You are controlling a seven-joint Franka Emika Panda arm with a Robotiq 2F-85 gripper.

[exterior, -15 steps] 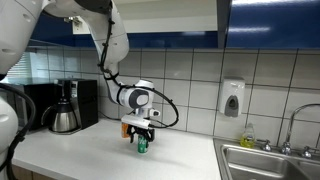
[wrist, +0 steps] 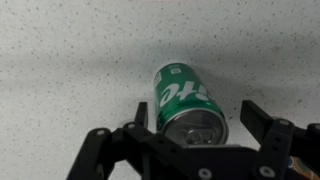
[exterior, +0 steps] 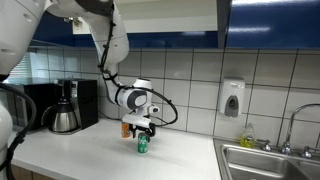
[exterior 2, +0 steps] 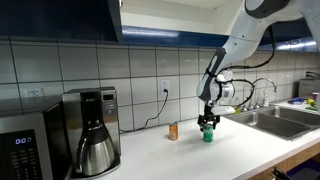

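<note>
A green can (wrist: 185,98) stands upright on the speckled white counter, its silver top towards the wrist camera. My gripper is open around it in the wrist view, one finger on each side, with a visible gap between the can and the right finger. The left finger is close to the can, with a small gap between them. In the first exterior view, the can (exterior: 143,144) shows just below the gripper (exterior: 143,133). The second exterior view has the same can (exterior 2: 208,134) under the arm.
An orange-brown can (exterior 2: 173,131) stands near the wall, partly behind the arm in the first exterior view. A coffee maker (exterior 2: 94,135) and microwave (exterior 2: 27,140) are at one end, a sink (exterior: 262,162) at the other. Open counter (exterior: 180,155) lies between.
The gripper has shifted sideways and risen slightly over the green can during the last second. The can stays in about the same place.
</note>
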